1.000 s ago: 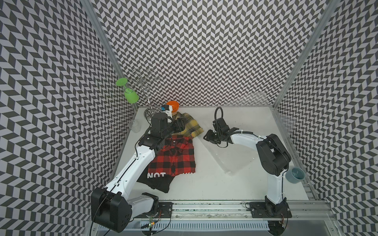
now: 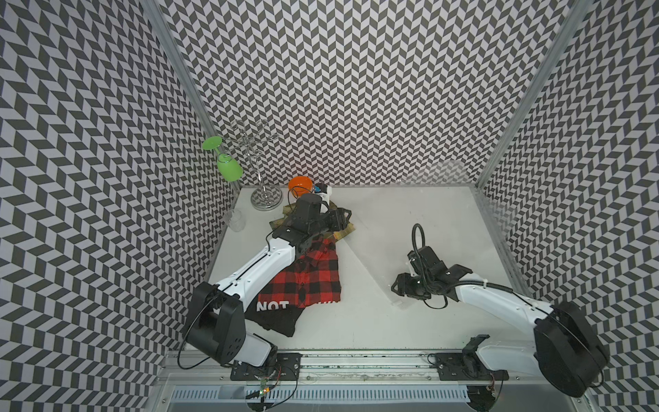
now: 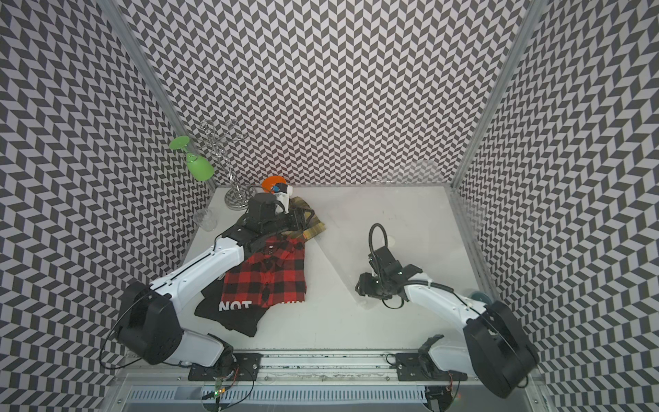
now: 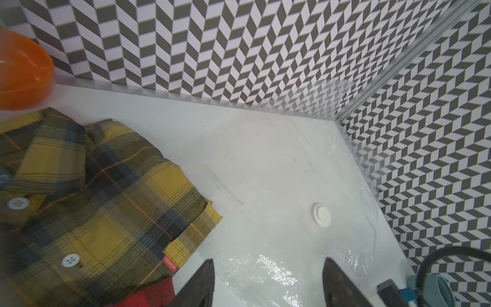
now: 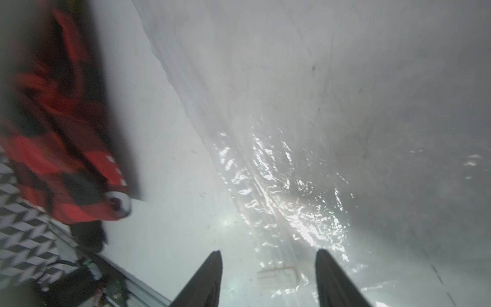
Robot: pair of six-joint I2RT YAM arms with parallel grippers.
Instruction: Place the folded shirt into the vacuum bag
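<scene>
A clear vacuum bag lies flat across the middle of the table, right of a folded red plaid shirt on a black garment with white lettering. A yellow plaid shirt lies behind them. My left gripper is raised over the yellow shirt by the bag's far left. My right gripper hangs part open above the bag's near-left edge and its slider clip, with nothing visibly held.
A chrome rack with a green glass stands back left, beside an orange bowl. A teal cup is at the right. The table is bare along the front.
My right gripper has moved toward the front and right, down along the bag's edge. My left gripper has moved right over the yellow shirt.
</scene>
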